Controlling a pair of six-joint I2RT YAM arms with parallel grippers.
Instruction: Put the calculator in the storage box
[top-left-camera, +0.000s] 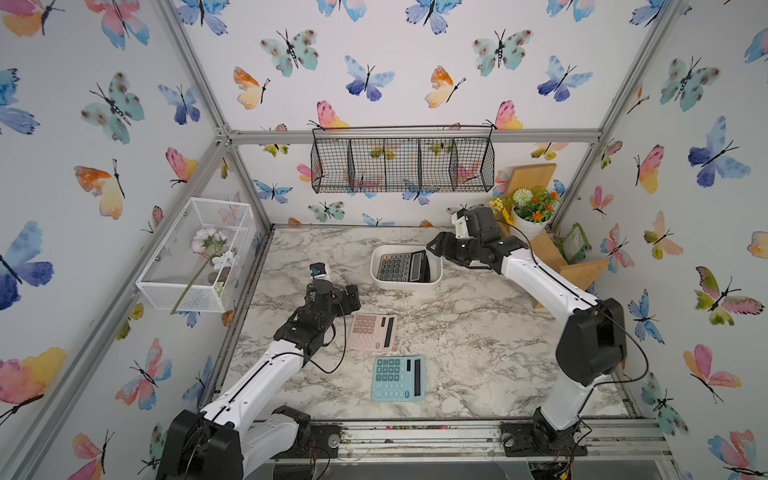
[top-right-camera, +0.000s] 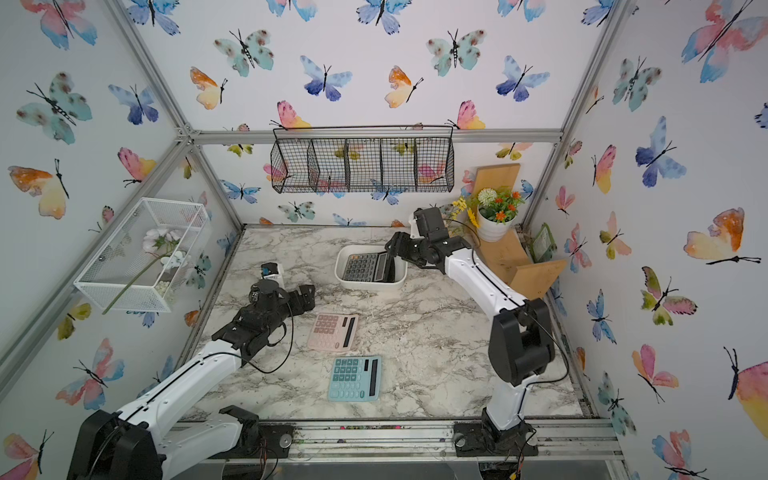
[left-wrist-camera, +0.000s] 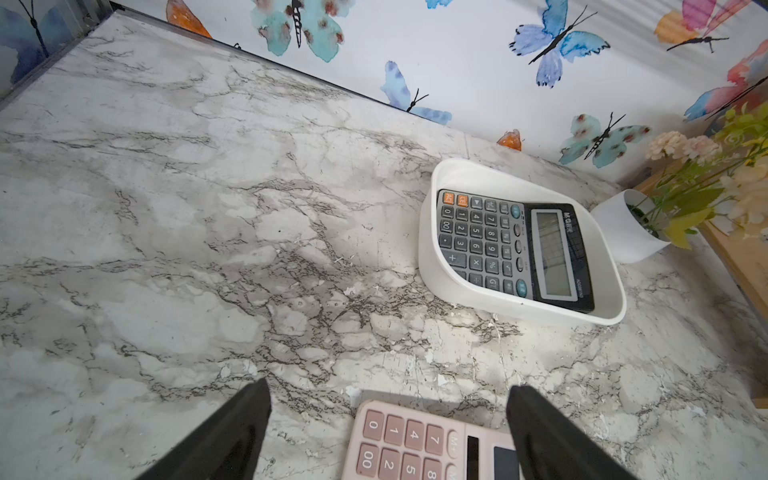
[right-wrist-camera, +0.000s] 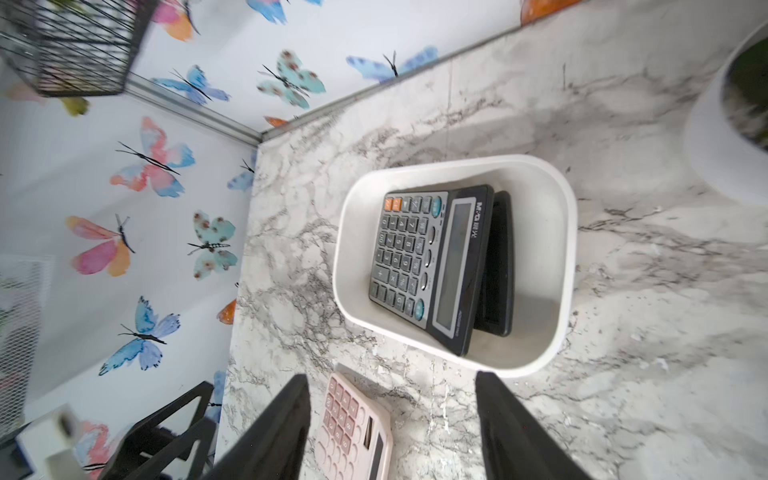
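A black-and-grey calculator (right-wrist-camera: 408, 256) lies in the white storage box (right-wrist-camera: 352, 208), slightly askew, with a dark flat piece (right-wrist-camera: 497, 264) beside and partly under it. My right gripper (top-left-camera: 438, 246) is open and empty, raised just right of the box. My left gripper stands open over the left part of the table, nothing between its fingers, above and behind a pink calculator (top-left-camera: 373, 331). A teal calculator (top-left-camera: 398, 377) lies nearer the front edge.
A flowerpot (left-wrist-camera: 624, 228) is just right of the box at the back. Wooden shelving (top-right-camera: 528, 276) stands at the right, a wire basket (top-left-camera: 402, 164) hangs behind, a white mesh basket (top-left-camera: 172, 288) on the left wall. Left back table is clear.
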